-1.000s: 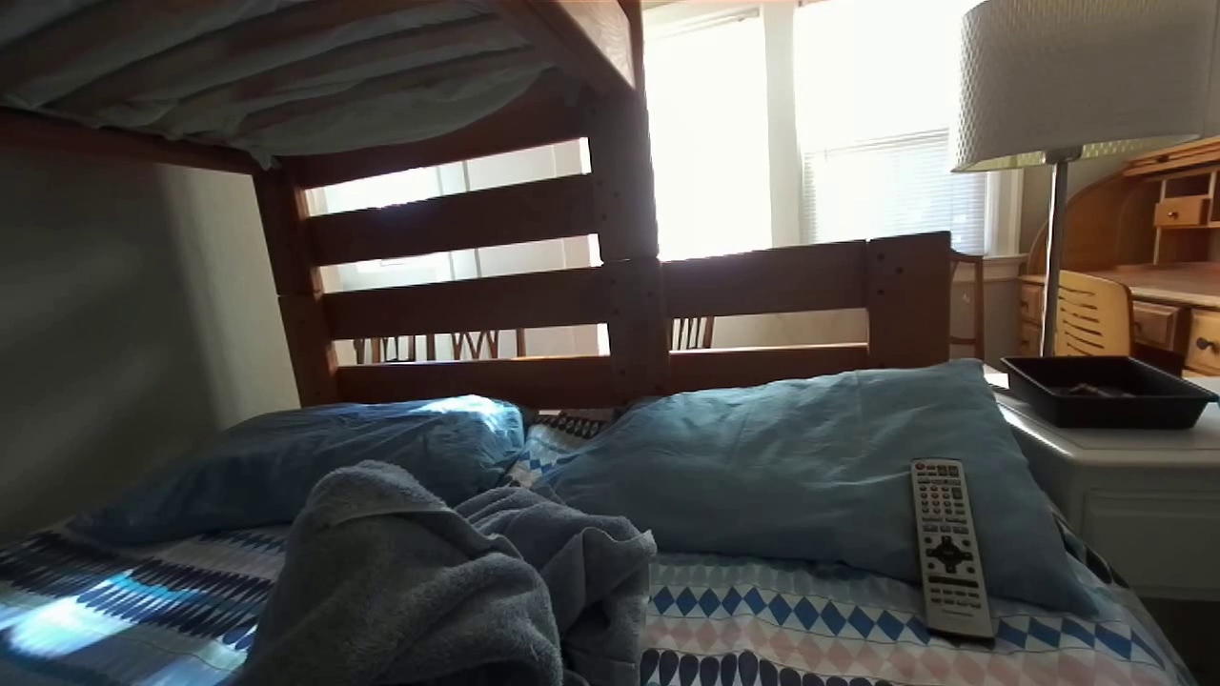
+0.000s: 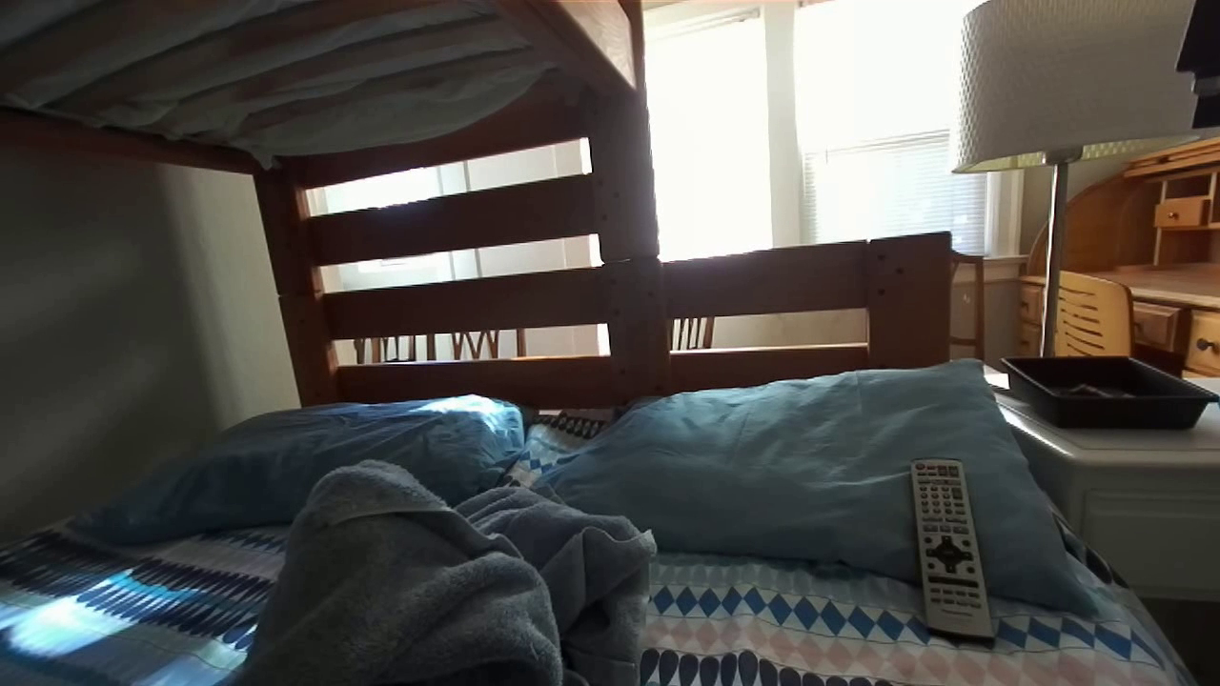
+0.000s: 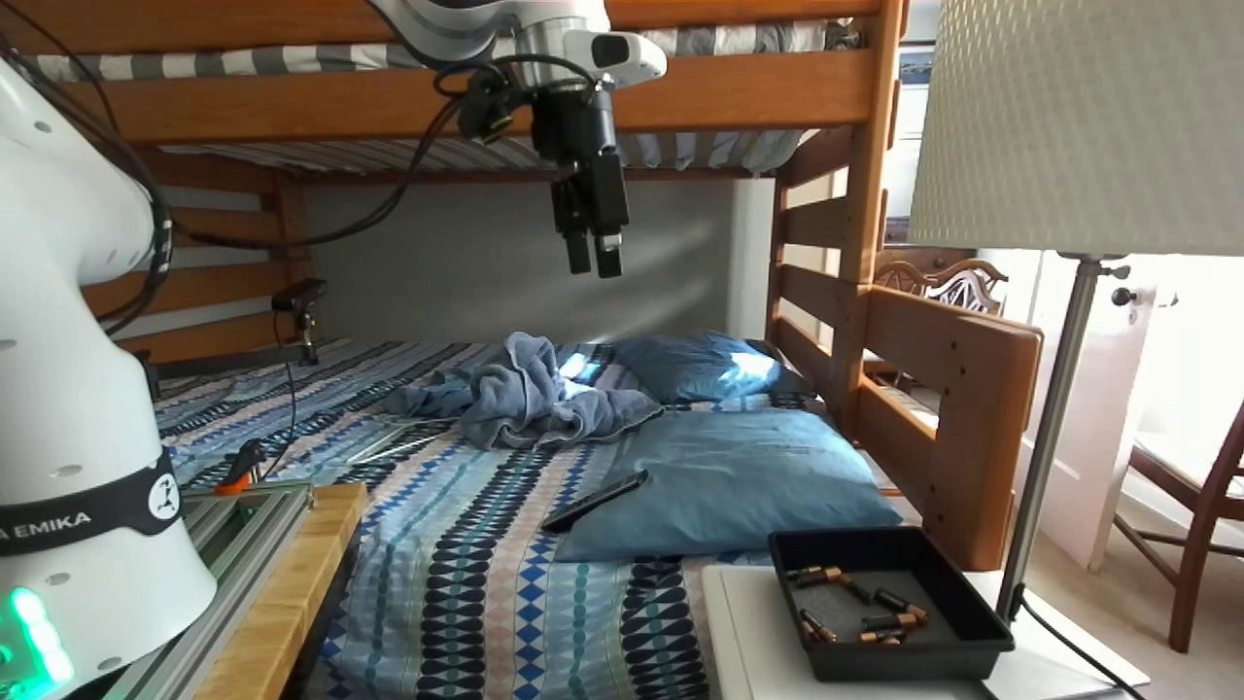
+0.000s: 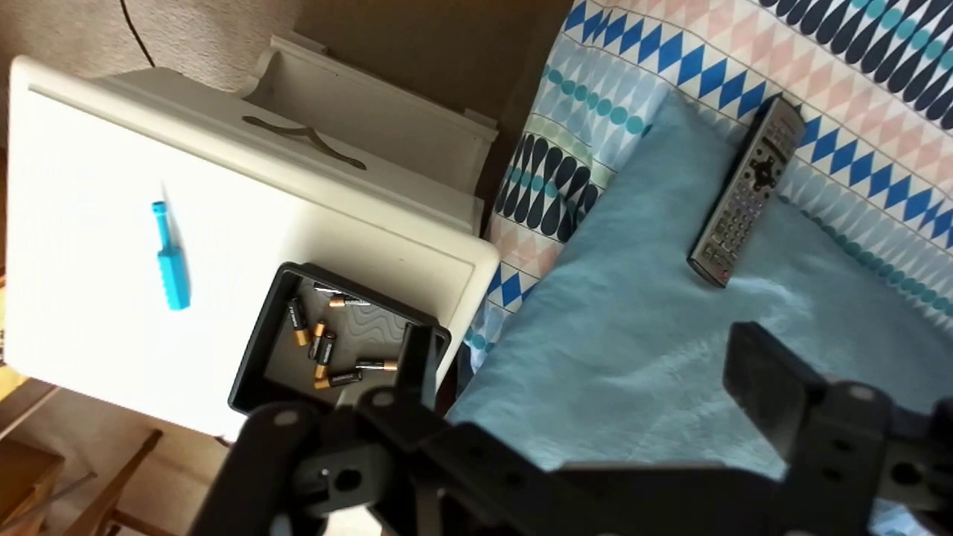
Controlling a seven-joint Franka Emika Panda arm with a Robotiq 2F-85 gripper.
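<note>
High above the bed, my gripper (image 3: 594, 259) points down with its fingers apart and nothing between them. In the wrist view the gripper is open over the near blue pillow (image 4: 616, 357). A grey remote control (image 4: 748, 192) leans on that pillow's edge, its lower end on the striped bedding, well apart from my fingers. Several loose batteries (image 4: 323, 350) lie in a black tray (image 4: 255, 357) on the white nightstand (image 4: 98, 268). One finger overlaps the tray's corner in the wrist view. A slim bright-blue tool (image 4: 173, 268) rests on the nightstand beside the tray.
A crumpled grey-blue towel (image 3: 525, 402) and a second pillow (image 3: 688, 367) lie farther back on the bed. The lamp (image 3: 1055, 432) rises close behind the tray. The upper bunk's wooden rail (image 3: 746, 95) runs behind the raised arm.
A dark part of the gripper now shows at the upper right edge of exterior view 1, where none was visible a second ago. The remote, pillows, towel and tray have not moved.
</note>
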